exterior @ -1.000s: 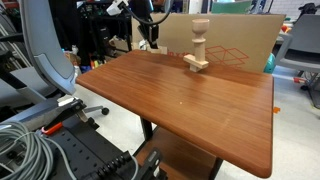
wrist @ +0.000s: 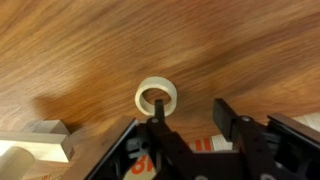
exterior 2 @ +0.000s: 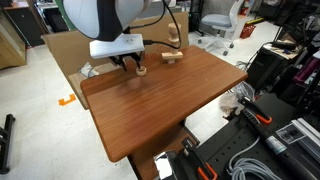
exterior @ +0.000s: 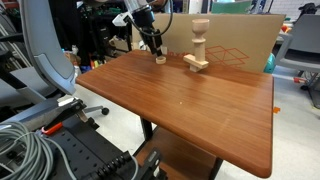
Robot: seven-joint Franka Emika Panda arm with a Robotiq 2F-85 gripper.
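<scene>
A small white ring lies flat on the brown wooden table; a dark spot of table shows through its hole. In exterior view 1 the same ring is near the table's far edge. My gripper has a clear gap between its black fingers, with nothing held there. One fingertip is close to the ring's lower edge in the wrist view; whether they touch I cannot tell. From exterior view 2, the gripper points down just beside the ring.
A pale stand with a cup-like top rises to the right of the ring. Cardboard walls the table's far side. Most of the tabletop toward the front is bare.
Over the last second the arm has come down and shifted right in exterior view 1. The white ring shows on the table beside the fingers now. The pale stand has stayed put.
</scene>
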